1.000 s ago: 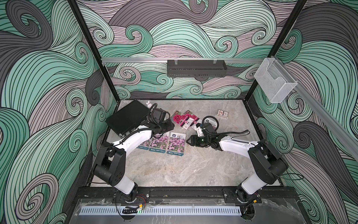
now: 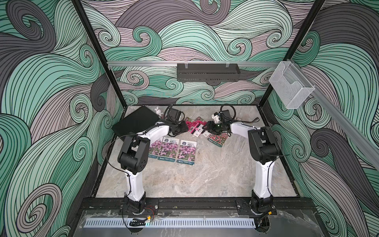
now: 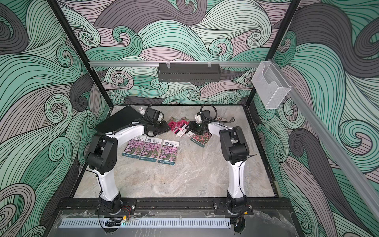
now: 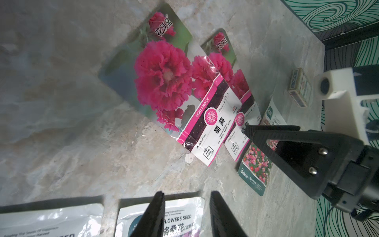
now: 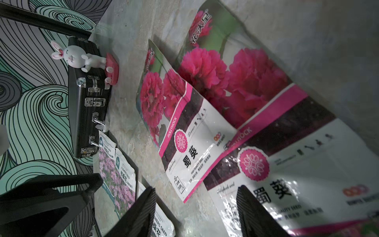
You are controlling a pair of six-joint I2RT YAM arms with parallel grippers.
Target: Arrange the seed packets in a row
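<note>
Three packets with purple flowers lie side by side, the right one (image 2: 186, 153), middle one (image 2: 168, 150) and left one (image 2: 155, 149), the last partly under the left arm. Behind them, two pink hollyhock packets overlap at a slant, one large in the left wrist view (image 4: 163, 75) and its neighbour (image 4: 240, 128) partly covered. A packet with small red flowers (image 2: 219, 139) lies to their right, partly hidden by the right arm. My left gripper is at the hollyhocks' left side, its fingers apart and empty. Above their right side, my right gripper is open, holding nothing.
A black case (image 2: 134, 120) stands at the back left, with a white rabbit figure (image 5: 75, 57) beside it. A small box (image 4: 300, 86) lies at the back right. Bare tabletop (image 2: 213, 173) spreads across the front.
The right gripper has moved back from beside the purple packets to the hollyhocks' right side. My left gripper has shifted slightly right and back. The packets look unmoved.
</note>
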